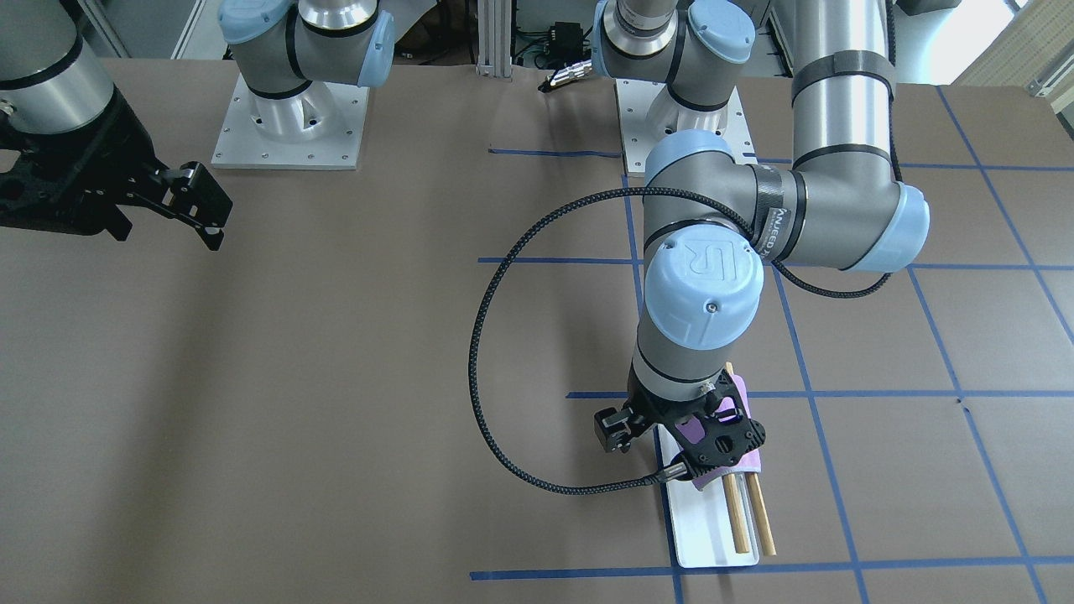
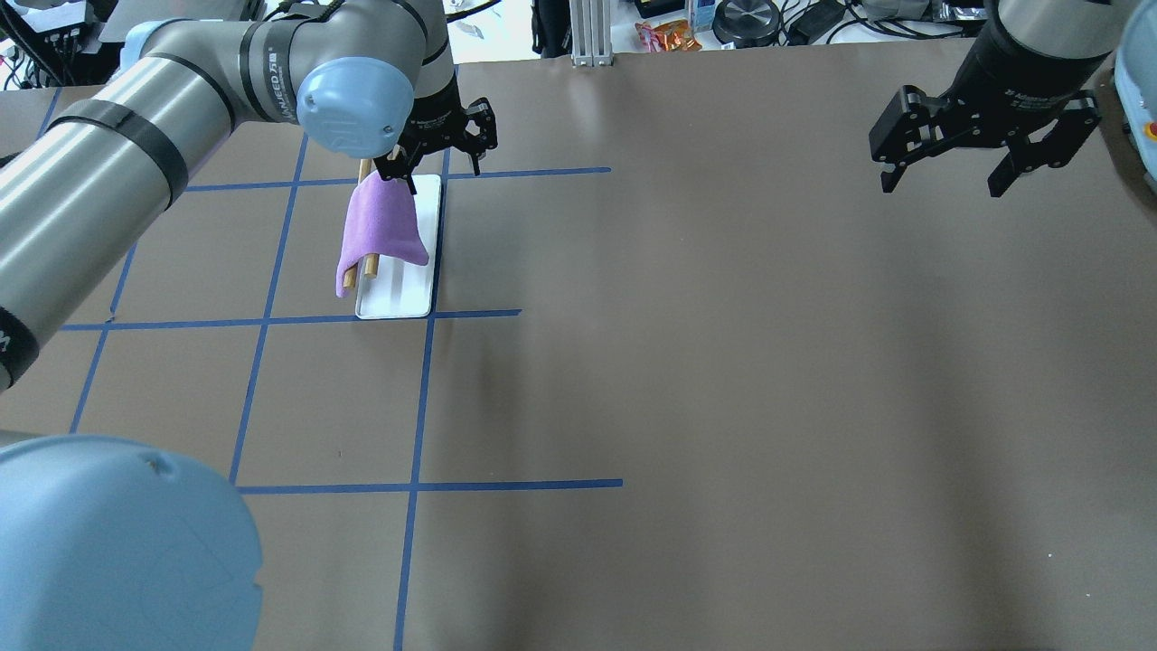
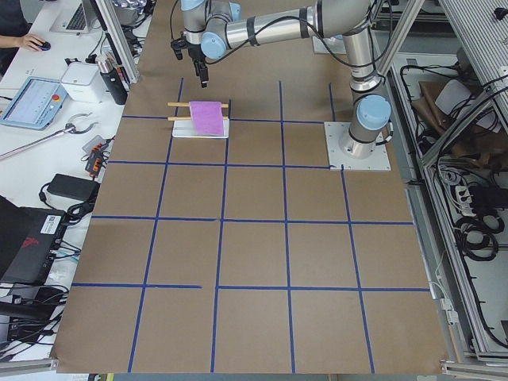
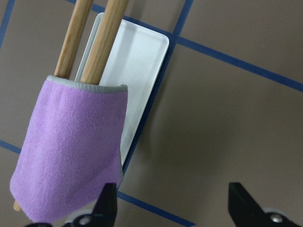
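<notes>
A purple cloth [image 4: 71, 146] is draped over two wooden sticks [image 4: 104, 42], which lie over a white tray [image 4: 137, 71] on the taped table. The cloth also shows in the left view [image 3: 206, 119] and top view [image 2: 380, 228]. My gripper is open above the cloth's end, its fingertips apart at the bottom of the wrist view with bare table between them. In the front view the gripper body partly hides the cloth and tray.
A second arm's black gripper [image 2: 982, 146] hangs at the other side, well apart. Other arm bases stand at the table's edge. The table beside the tray is clear; a cluttered side bench [image 3: 48, 135] lies beyond the edge.
</notes>
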